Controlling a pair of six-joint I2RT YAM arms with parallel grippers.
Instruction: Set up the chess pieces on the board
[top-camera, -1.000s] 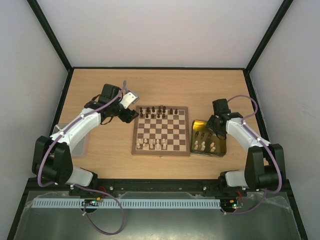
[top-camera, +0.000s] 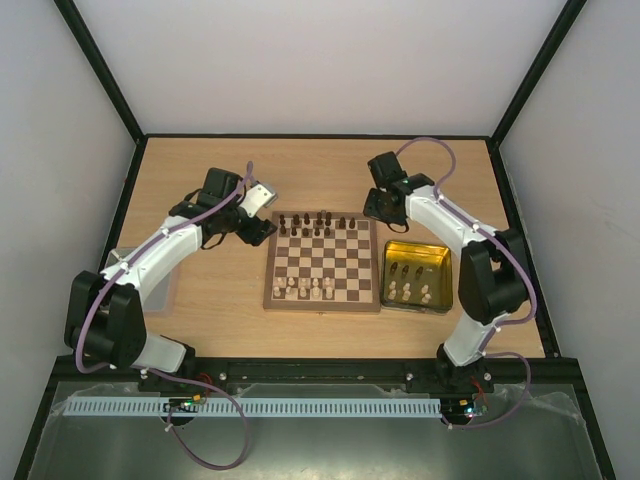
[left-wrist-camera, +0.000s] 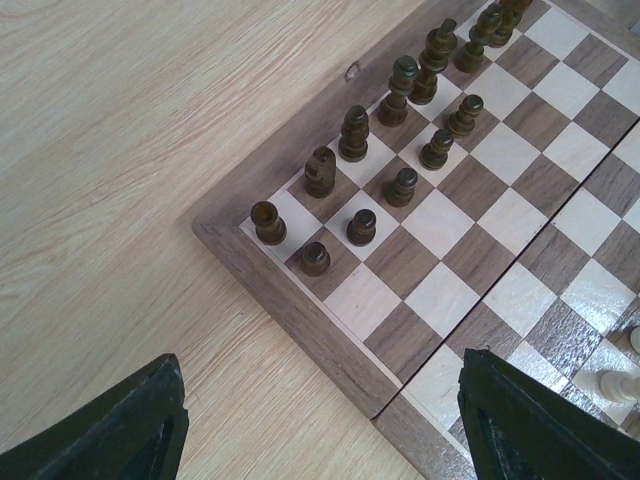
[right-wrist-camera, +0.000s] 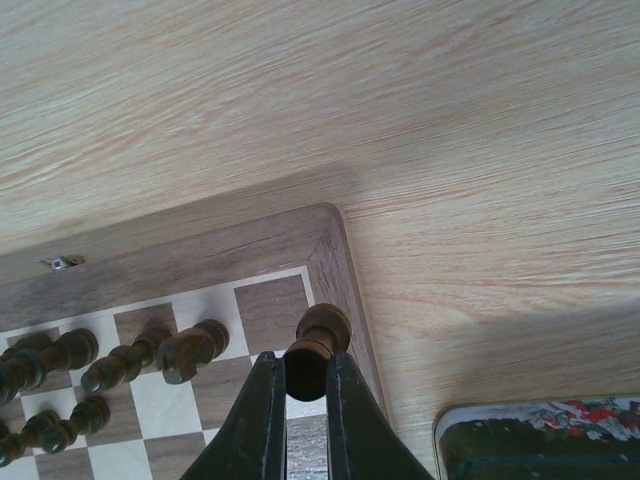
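The chessboard lies mid-table with dark pieces along its far rows and light pieces along its near rows. In the right wrist view a dark piece sits at the tips of my right gripper, which is shut on it over the board's far right corner; an empty dark corner square shows beside it. Left of it stands a dark knight-like piece. My left gripper is open and empty, beside the board's far left corner, where a dark corner piece stands.
Right of the board stands a gold tray with several dark and light pieces inside. A clear container is partly hidden behind the left arm. Beyond the board the table is bare.
From over the tray, my right gripper has moved to the board's far right corner. The left arm and the board's pieces have not moved.
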